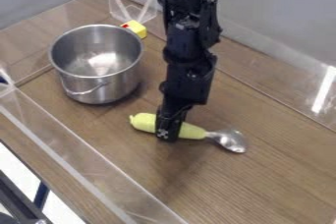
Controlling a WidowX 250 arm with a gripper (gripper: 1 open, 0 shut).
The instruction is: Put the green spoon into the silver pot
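The spoon with a yellow-green handle (144, 122) and silver bowl (230, 140) lies on the wooden table, its bowl end to the right. My dark gripper (168, 132) is down at the middle of the handle, hiding part of it. Whether its fingers are open or closed round the handle cannot be made out, as they are dark and merge together. To the left and farther back stands the silver pot (97, 51), upright and empty as far as its inside shows.
A yellow block (134, 28) lies behind the pot near a clear plastic piece (116, 2). Clear walls edge the table (276, 169) at the front left and back right. Free wood lies right of the spoon.
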